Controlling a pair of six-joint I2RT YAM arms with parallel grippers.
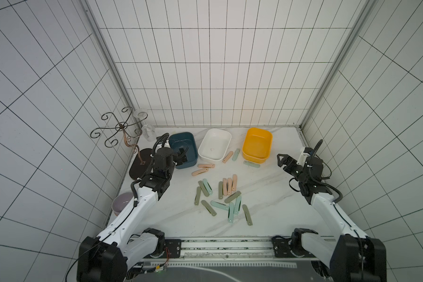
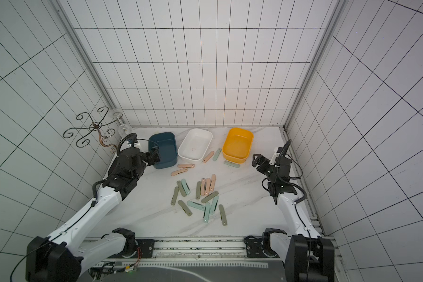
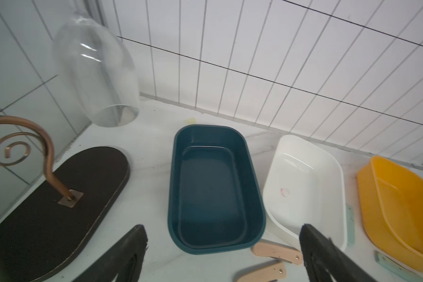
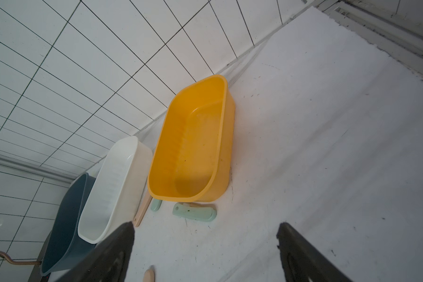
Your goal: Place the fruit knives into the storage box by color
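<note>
Several folded fruit knives lie in the middle of the table: olive-green (image 1: 247,214), mint-green (image 1: 219,205) and peach (image 1: 234,182). More peach knives (image 1: 205,165) and mint knives (image 1: 251,164) rest near the boxes. Three empty boxes stand in a row at the back: dark blue (image 3: 211,188), white (image 1: 214,144) and orange (image 1: 257,144). My left gripper is open beside the blue box with nothing between its fingers. Over bare table to the right of the orange box, my right gripper has its fingers apart, also empty.
A metal scroll stand on a dark oval base (image 3: 61,211) and a clear glass (image 3: 98,70) stand left of the blue box. A purplish bowl (image 1: 121,203) sits at the left edge. The right part of the table is clear.
</note>
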